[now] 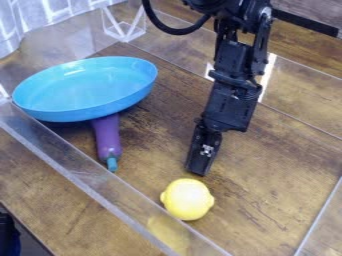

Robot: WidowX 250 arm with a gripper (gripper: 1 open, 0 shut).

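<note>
The black robot arm reaches down from the top centre, with its gripper [203,160] low over the wooden floor, just above and behind a yellow lemon [189,198]. Whether the fingers are open or shut is hard to make out in the dark shape. A light blue plate [83,82] is at the left, and a purple object with a teal tip [107,138] lies under its front edge.
A clear plastic wall [120,205] runs diagonally along the lower left. The wooden floor [281,160] to the right of the gripper is clear.
</note>
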